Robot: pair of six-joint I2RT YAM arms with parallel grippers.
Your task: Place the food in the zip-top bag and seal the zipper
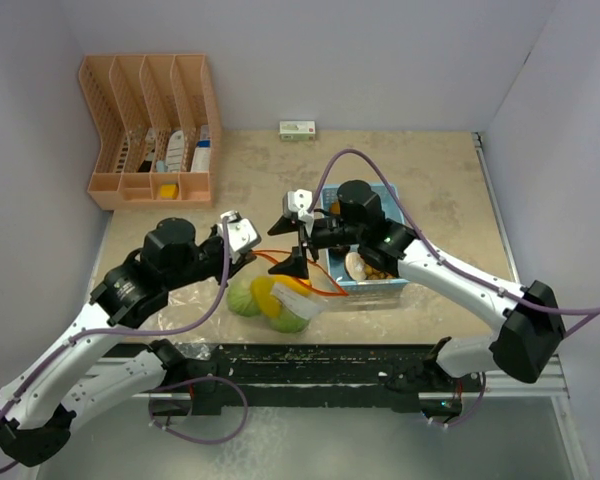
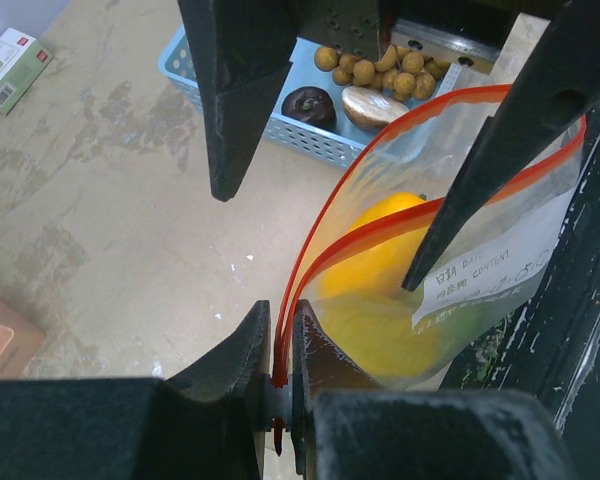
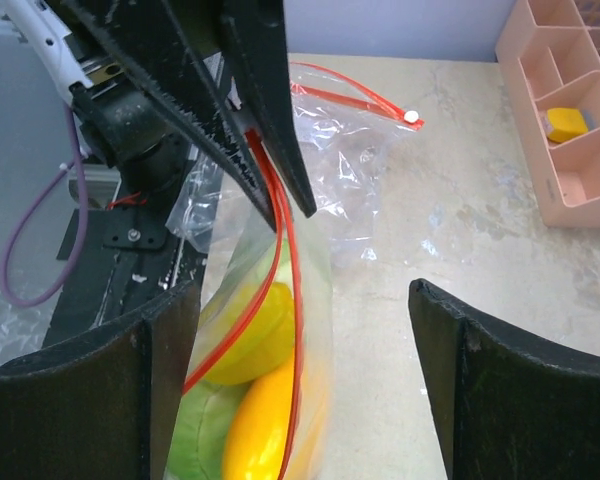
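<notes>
The clear zip-top bag has an orange zipper rim and a white label; its mouth gapes towards the right side. Inside lie yellow food and green food. One end of the zipper is pinched by my left gripper, shut on it. My right gripper is open, its fingers spread with the two zipper strips running through the view between them. In the left wrist view, one right finger overlaps the bag's mouth and the other is outside it. Contact there cannot be told.
Behind the right arm stands a blue basket with brown round food and dark food. Another clear bag with an orange zipper lies flat on the table. A pink divided organizer is at back left, a small box at the back.
</notes>
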